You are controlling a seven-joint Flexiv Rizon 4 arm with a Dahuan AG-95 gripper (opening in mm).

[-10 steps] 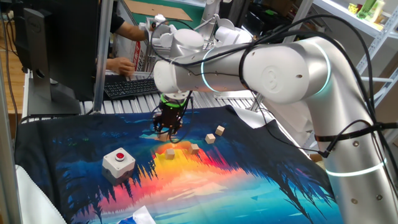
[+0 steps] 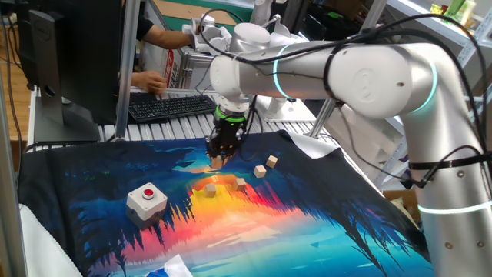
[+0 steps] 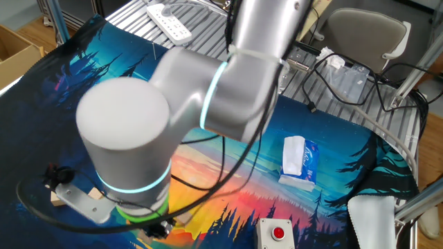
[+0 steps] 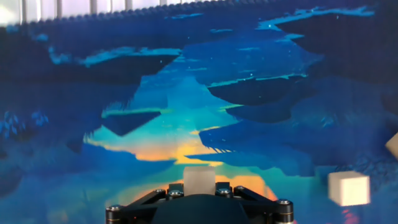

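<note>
A small wooden cube (image 4: 199, 179) is pinched between the fingertips of my gripper, which is shut on it. In exterior view 1 that cube (image 2: 217, 162) shows at the lower end of the dark gripper, over the far middle of the printed cloth; the gap to the cloth is hard to judge. Several more wooden cubes lie loose on the cloth: a near one (image 2: 211, 190), another cube to its right (image 2: 240, 185), and two farther right (image 2: 260, 171). The wrist view has one loose cube (image 4: 349, 188) at right and part of another at the edge.
A grey box with a red button (image 2: 146, 205) stands on the cloth at left. A tissue pack (image 3: 299, 163) lies near the front. Behind the cloth are a keyboard (image 2: 171, 108), a monitor (image 2: 75, 69) and a person's hand (image 2: 151, 81). The front middle of the cloth is clear.
The arm and gripper have moved to the right and somewhat up in exterior view 1, carrying the held cube along. The loose cubes and the button box have stayed put.
</note>
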